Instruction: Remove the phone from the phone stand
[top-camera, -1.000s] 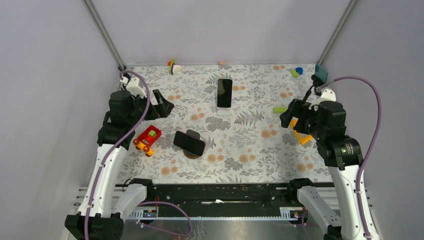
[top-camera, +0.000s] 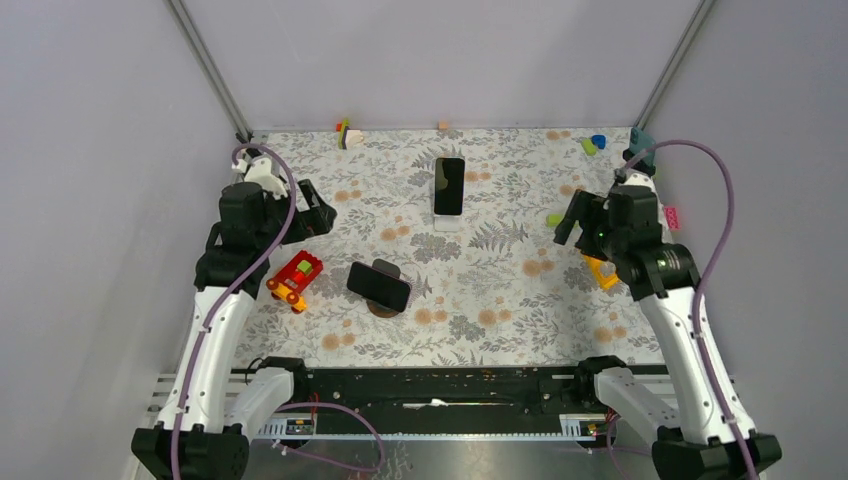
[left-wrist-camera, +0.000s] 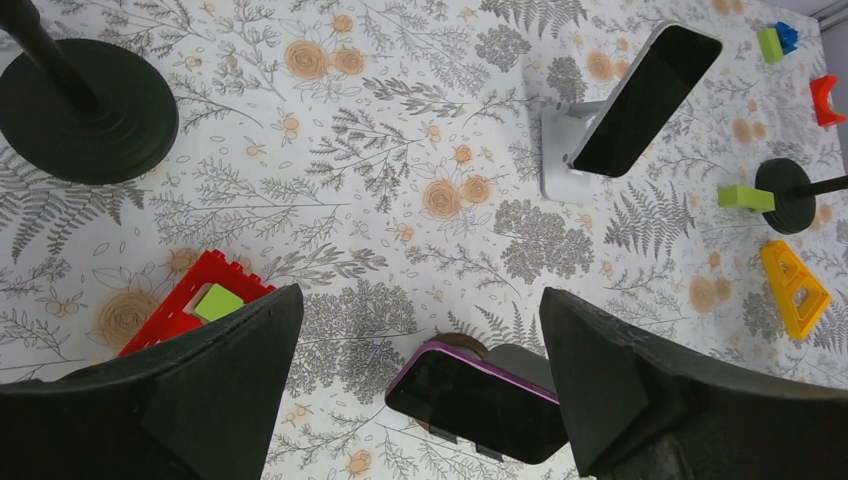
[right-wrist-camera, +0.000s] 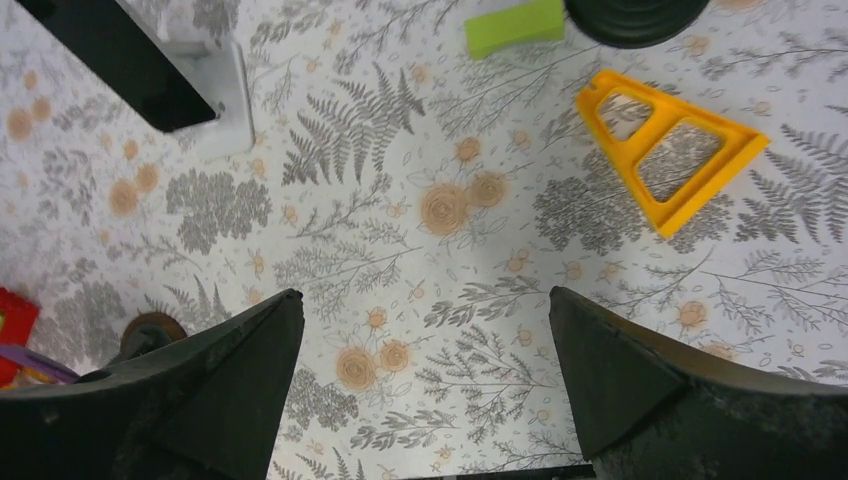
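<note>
One phone with a purple edge (left-wrist-camera: 478, 405) leans on a stand with a round brown base (top-camera: 381, 311) at the front left. A second phone (top-camera: 449, 187) rests tilted on a white stand (left-wrist-camera: 560, 170) near the back middle. My left gripper (top-camera: 320, 208) hangs open above the left side of the table, up and left of the nearer phone, with nothing between its fingers. On the right side my right gripper (top-camera: 570, 217) is open and empty too, well away from both phones. The nearer phone covers much of its own stand.
A red toy truck (top-camera: 299, 271) lies left of the nearer phone. On the right are a yellow frame (right-wrist-camera: 665, 150) and a green block (right-wrist-camera: 515, 27) beside a dark round base (right-wrist-camera: 637, 15). Between the stands and the right gripper, the patterned table is clear.
Over the last moment my right arm has swung, its gripper shifting left in the top view. My left gripper has drifted slightly left. Both phones and their stands are where they were.
</note>
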